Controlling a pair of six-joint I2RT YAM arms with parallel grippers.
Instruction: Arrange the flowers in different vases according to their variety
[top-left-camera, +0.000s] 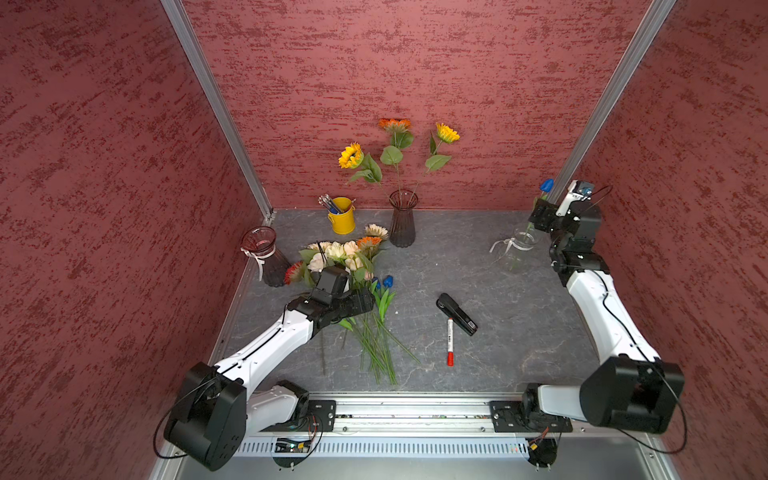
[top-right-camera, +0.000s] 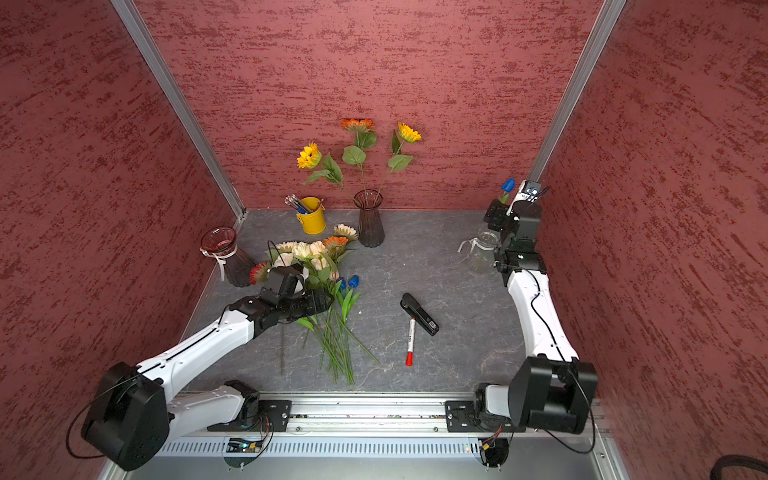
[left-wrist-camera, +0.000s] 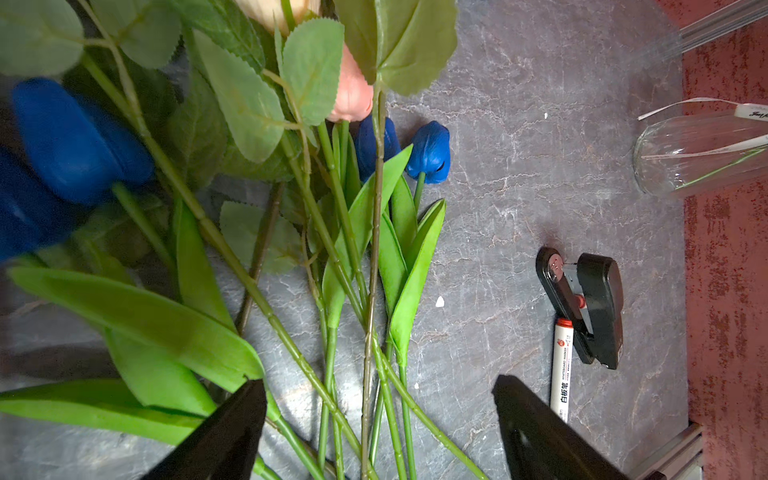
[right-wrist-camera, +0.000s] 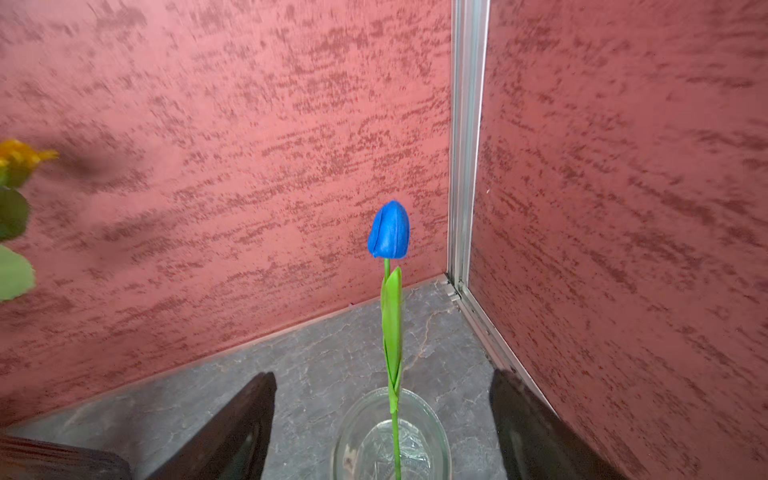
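In the right wrist view a blue tulip (right-wrist-camera: 389, 230) stands upright with its stem inside the clear glass vase (right-wrist-camera: 344, 448). My right gripper is open, its fingers apart on either side of the stem. Over the flower pile my left gripper is open too, with green stems lying on the table below the gap. Four more blue tulips (left-wrist-camera: 430, 150) lie in that pile among pale roses (top-left-camera: 336, 251). At the back, the dark ribbed vase (top-left-camera: 402, 228) holds two yellow sunflowers (top-left-camera: 350, 156) and an orange flower (top-left-camera: 394, 125).
An empty-looking reddish vase (top-left-camera: 273, 264) leans at the left. A yellow bucket (top-left-camera: 342, 221) with brushes stands at the back. The stapler (top-left-camera: 457, 313) and a marker (top-left-camera: 450, 344) lie mid-table; bare table surrounds them.
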